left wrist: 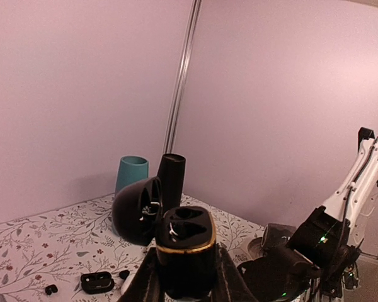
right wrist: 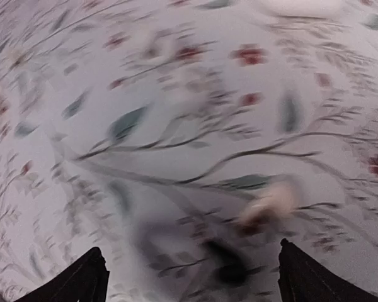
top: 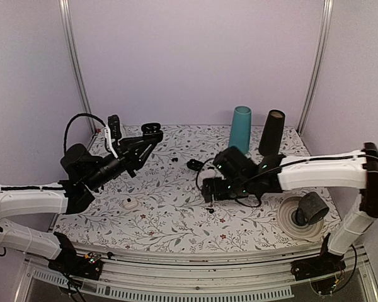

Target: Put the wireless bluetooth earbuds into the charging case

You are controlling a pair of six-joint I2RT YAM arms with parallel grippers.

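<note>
A black charging case [left wrist: 186, 267] with a gold band and its lid raised is held upright off the table, my left gripper [top: 137, 146] shut on it. Two hollows show in its top; whether anything sits in them I cannot tell. In the top view the same case [top: 152, 129] hangs over the left-centre of the table. Low over the cloth, my right gripper [top: 208, 194] is open. A small black earbud [top: 211, 211] is falling just below it; in the right wrist view this earbud [right wrist: 230, 267] is blurred, between the parted fingers but not gripped.
Another black case [top: 194, 165] lies mid-table, a small black piece [top: 174, 160] to its left. A pale case [top: 131, 203] lies at left. Teal [top: 240, 129] and dark [top: 273, 132] cups stand at back right; a grey cup [top: 312, 207] lies on a round plate [top: 288, 226].
</note>
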